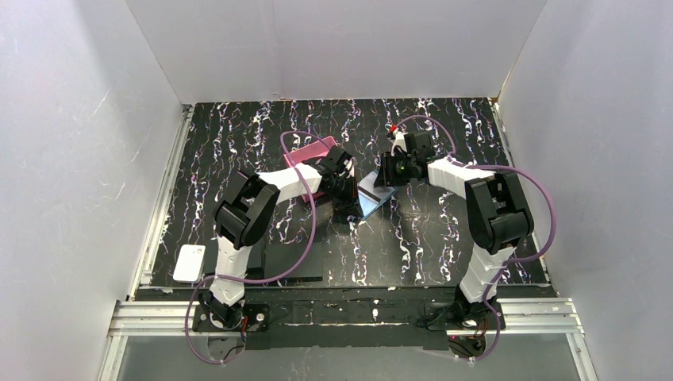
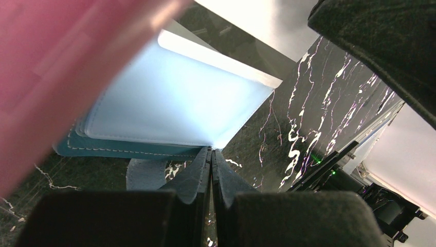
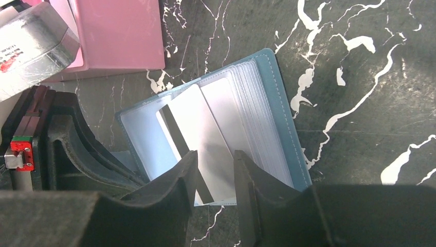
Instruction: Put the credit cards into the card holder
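The card holder (image 3: pixel 277 103) lies open on the table, blue-edged with several clear sleeves. On its pages rests a white card with a black stripe (image 3: pixel 205 134); whether its leading edge is inside a sleeve, I cannot tell. My left gripper is shut at the lower corner of a clear sleeve (image 2: pixel 175 98); any thin edge between its tips is hard to make out. Over the card's near end, my right gripper stands part open, its fingers apart. The same card (image 2: pixel 267 20) shows at the top of the left wrist view, near a dark right finger (image 2: pixel 380 51).
A pink box (image 1: pixel 325 143) stands behind and left of the holder, close beside my left gripper. A white pad (image 1: pixel 189 263) and dark flat panels (image 1: pixel 294 258) lie at the front left. The table's front right is free.
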